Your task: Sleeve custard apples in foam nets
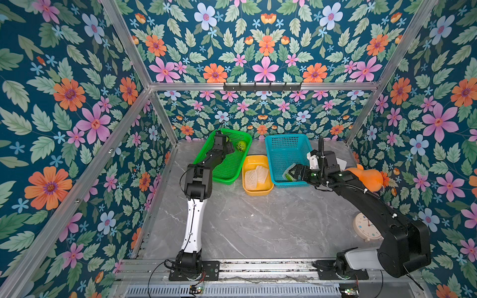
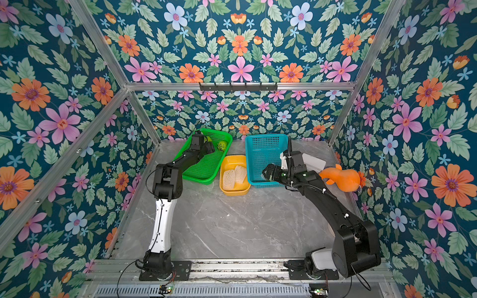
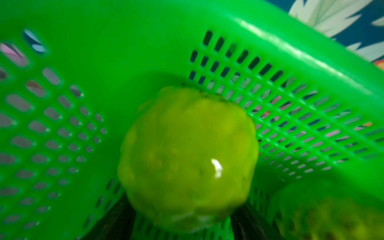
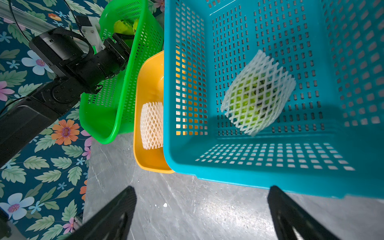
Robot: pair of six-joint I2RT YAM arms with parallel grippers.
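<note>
In the green basket (image 1: 223,168), my left gripper is around a custard apple (image 3: 188,156), its fingers mostly hidden beneath the fruit; whether they grip is unclear. A second custard apple (image 3: 332,216) lies beside it. In the blue basket (image 4: 264,160) a custard apple in a foam net (image 4: 256,96) rests on the floor. Loose foam nets (image 4: 151,124) lie in the yellow tray (image 2: 234,191). My right gripper stands open at the near side of the blue basket, nothing between its fingers.
An orange plush toy (image 2: 342,178), a white object (image 2: 313,161) and a clock (image 1: 366,226) sit on the right. The grey table (image 1: 248,223) is clear in front of the baskets.
</note>
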